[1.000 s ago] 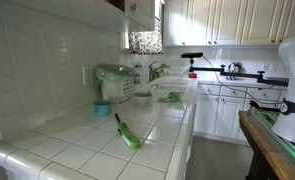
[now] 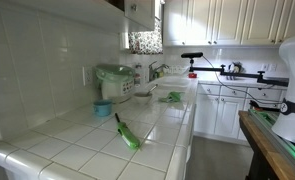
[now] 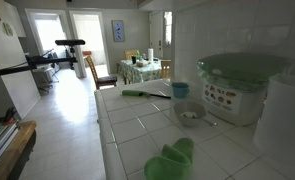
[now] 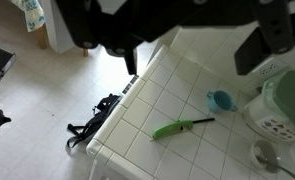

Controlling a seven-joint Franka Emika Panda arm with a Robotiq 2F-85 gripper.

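A green-handled utensil [image 2: 128, 136] with a dark, thin end lies on the white tiled counter. It also shows in the wrist view as a green handle [image 4: 172, 129], below the gripper and well apart from it. A small blue cup [image 4: 220, 101] stands close to its dark end. In the wrist view my gripper hangs above the counter with its dark, blurred fingers spread wide. Nothing shows between them, so it looks open. Neither exterior view clearly shows the gripper.
A white container with a green lid [image 3: 232, 92] stands near the wall. Beside it is a bowl [image 3: 190, 113] with a spoon. A crumpled green cloth [image 3: 170, 161] lies on the counter. Bare tile [image 2: 72, 145] surrounds the utensil. A wooden tabletop [image 2: 270, 145] stands across the floor.
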